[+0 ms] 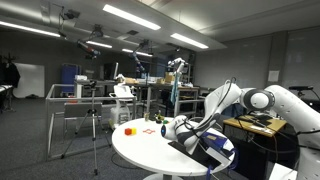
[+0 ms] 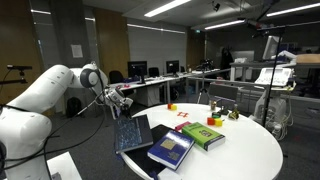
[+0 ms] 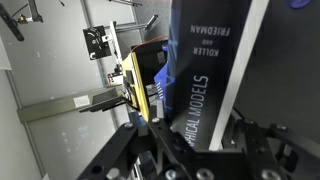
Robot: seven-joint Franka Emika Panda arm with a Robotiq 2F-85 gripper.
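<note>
A dark book (image 3: pixel 207 75) fills the middle of the wrist view, its spine lettered "Koller and Friedman" and "...phical Models". My gripper is shut on this book near the spine's lower end; its fingertips are hard to make out. In exterior view 1 the gripper (image 1: pixel 183 130) is low over the white round table (image 1: pixel 150 152). Exterior view 2 has the gripper (image 2: pixel 118 97) at the left, behind a black angled panel (image 2: pixel 133 131); the grip itself cannot be made out there.
A blue book (image 2: pixel 171 149) and a green book (image 2: pixel 201 138) lie to the right of the black panel. Small red and yellow objects (image 2: pixel 215 122) stand farther back. A yellow-and-black item (image 3: pixel 138 83) appears left of the held book. The table's right side has bare space.
</note>
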